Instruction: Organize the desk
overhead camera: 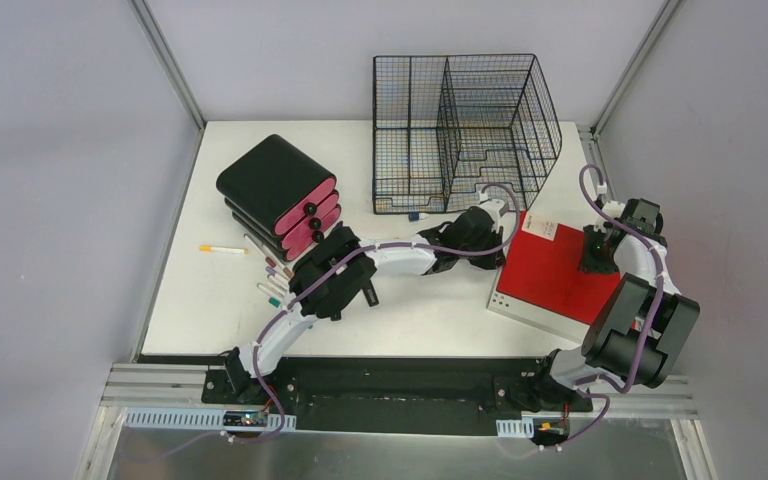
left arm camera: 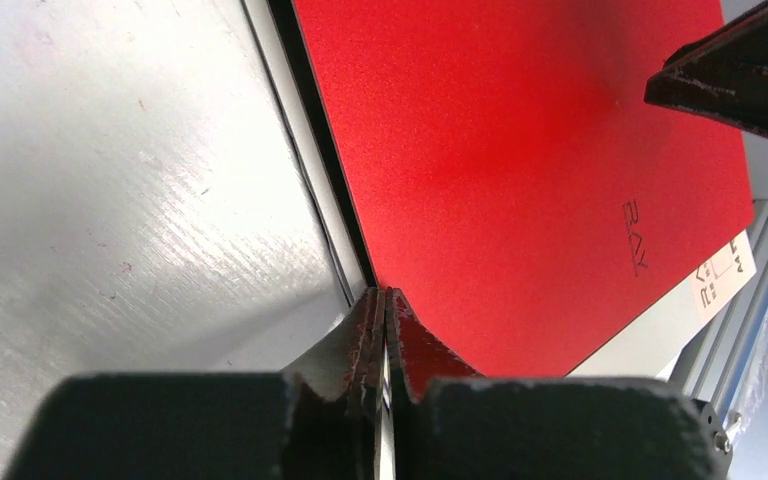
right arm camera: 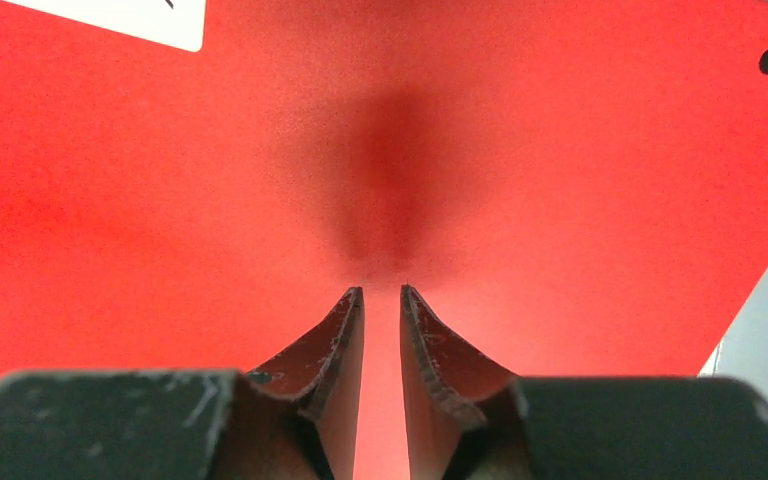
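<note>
A red-topped flat box point(overhead camera: 550, 270) with a white side lies at the desk's right. My left gripper is shut at its left edge, fingertips together against the edge, with no object visible between them. Over the red surface, my right gripper has its fingers nearly closed, a narrow gap showing red between them; whether they touch it is unclear. A black wire organizer point(overhead camera: 410, 140) stands at the back. A stack of black-and-pink cases point(overhead camera: 275, 180) sits at the left, with several pens point(overhead camera: 222, 249) beside it.
Small dark objects point(overhead camera: 370, 293) lie under and beside the left arm. The white desk point(overhead camera: 420, 320) is clear at the front middle and far left. Walls border both sides.
</note>
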